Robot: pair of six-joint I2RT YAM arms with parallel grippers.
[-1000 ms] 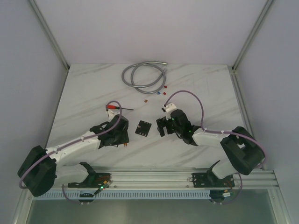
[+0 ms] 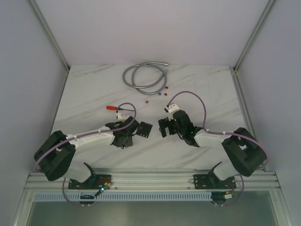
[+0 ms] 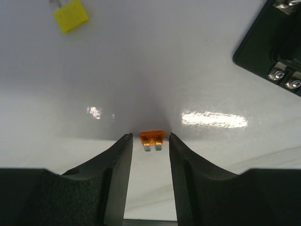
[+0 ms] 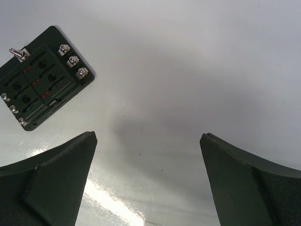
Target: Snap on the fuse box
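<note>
The black fuse box (image 2: pixel 144 129) lies on the white table between the arms; it shows at the top right of the left wrist view and at the upper left of the right wrist view (image 4: pixel 42 77). My left gripper is part open, its fingertips either side of a small orange fuse (image 3: pixel 151 134) lying on the table; whether they touch it I cannot tell. A yellow fuse (image 3: pixel 69 15) lies beyond. My right gripper stands open to the right of the fuse box, with nothing between its fingers.
A red-handled screwdriver (image 2: pixel 113 108) lies behind the left arm. A coiled grey hose (image 2: pixel 126 80) and several small coloured fuses (image 2: pixel 165 94) are at the back. The table right of the fuse box is largely clear.
My left arm has moved to the right, bringing its gripper over the small orange fuse near the fuse box. The right arm is practically still.
</note>
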